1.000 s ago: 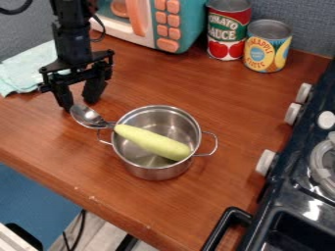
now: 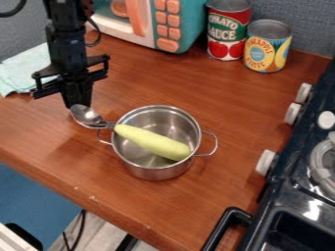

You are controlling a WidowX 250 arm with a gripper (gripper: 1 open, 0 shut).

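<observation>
The black gripper (image 2: 73, 90) is at the left over the wooden table, low beside a metal spoon-like utensil (image 2: 86, 116) that stands tilted left of the pot. Whether its fingers close on the utensil I cannot tell. A steel pot (image 2: 156, 168) with two side handles holds a pale yellow corn cob (image 2: 153, 141), lying diagonally.
A black toy stove (image 2: 288, 216) fills the right side. A toy microwave (image 2: 157, 20), a red sauce can (image 2: 226, 34) and a yellow can (image 2: 267, 49) stand at the back. A pale cloth (image 2: 20, 69) lies at the left. The table's front edge drops to a blue floor.
The gripper has shifted slightly downward and its fingers' posture looks a little different. The pot, corn and utensil look unchanged.
</observation>
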